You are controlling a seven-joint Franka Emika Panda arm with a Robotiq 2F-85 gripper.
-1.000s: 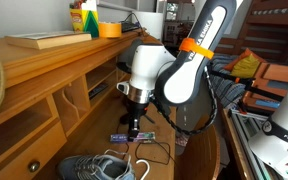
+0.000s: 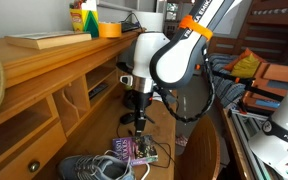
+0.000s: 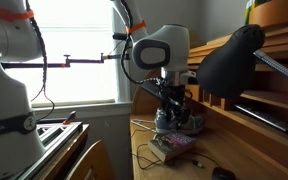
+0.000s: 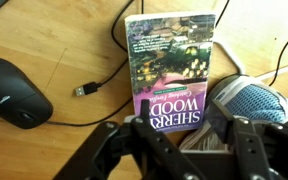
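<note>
A paperback book (image 4: 171, 75) with a colourful cover and a purple lower part lies face up on the wooden desk. In exterior view 2 the same book (image 3: 172, 143) is just below my gripper (image 3: 174, 106). The wrist view shows my gripper with its fingers apart, one near each side of the book's lower end; nothing is seen clamped between them. From exterior view 1, the gripper (image 2: 138, 123) hangs above the book (image 2: 132, 148). Whether a fingertip touches the cover is unclear.
A grey-blue sneaker (image 4: 254, 103) stands beside the book's lower end. A black mouse (image 4: 14, 92) lies on the other side, with a USB plug (image 4: 87, 90) and several cables around. Wooden drawers and shelves (image 2: 34, 150) border the desk.
A second ago the book appeared edge-on, higher up under the gripper. Now it rests lower with its cover showing, and the arm has shifted slightly while the gripper stays above.
</note>
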